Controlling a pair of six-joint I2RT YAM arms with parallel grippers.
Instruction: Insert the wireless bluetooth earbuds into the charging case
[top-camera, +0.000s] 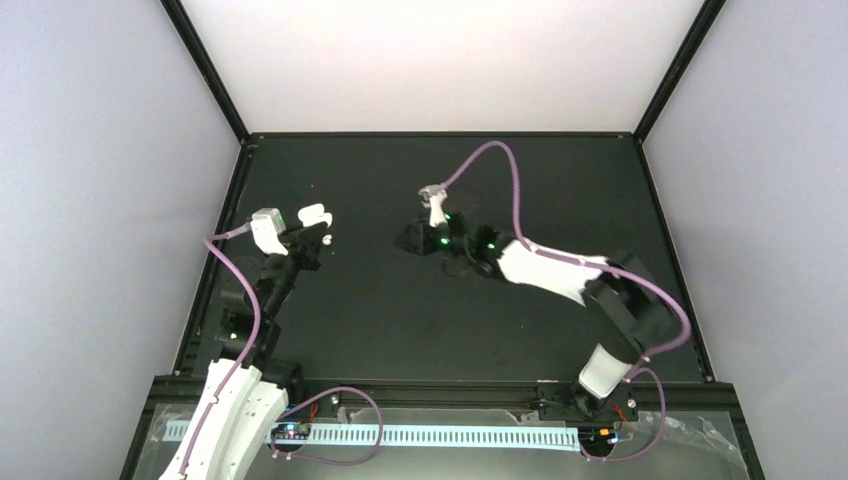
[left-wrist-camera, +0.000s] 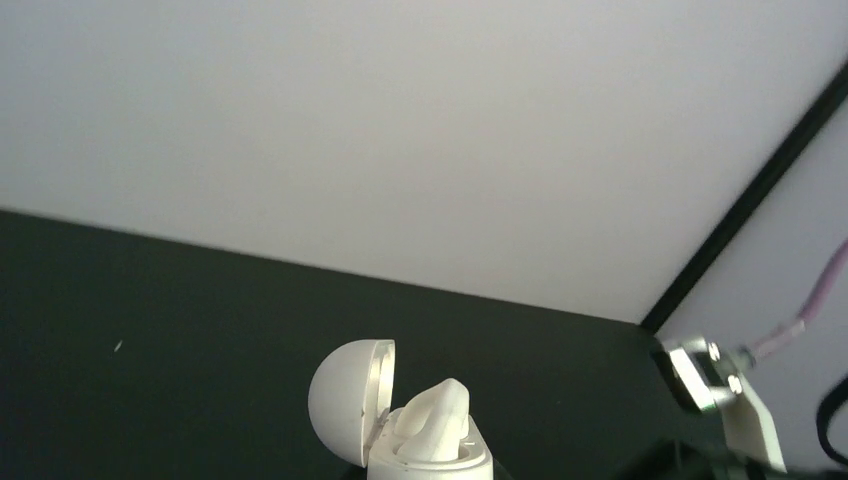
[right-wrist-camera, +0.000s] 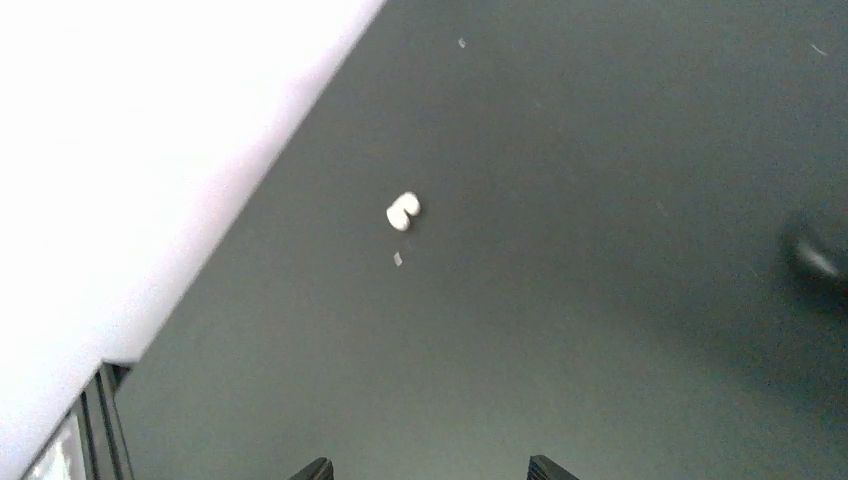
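The white charging case (top-camera: 314, 213) is held by my left gripper (top-camera: 316, 228), its lid (left-wrist-camera: 348, 400) standing open. In the left wrist view a white earbud (left-wrist-camera: 440, 422) sticks up out of the case body (left-wrist-camera: 425, 470); how deep it sits is unclear. Another white earbud (right-wrist-camera: 404, 211) lies loose on the black table, close to the left gripper in the top view. My right gripper (top-camera: 405, 240) is over mid-table, apart from that earbud. Its fingertips (right-wrist-camera: 318, 470) show at the lower edge of the right wrist view, parted and empty between.
A blurred black object (right-wrist-camera: 822, 260) sits at the right edge of the right wrist view. Bare black table (right-wrist-camera: 560, 330) surrounds the loose earbud, with a few small specks. Walls (top-camera: 420, 70) close the back and sides.
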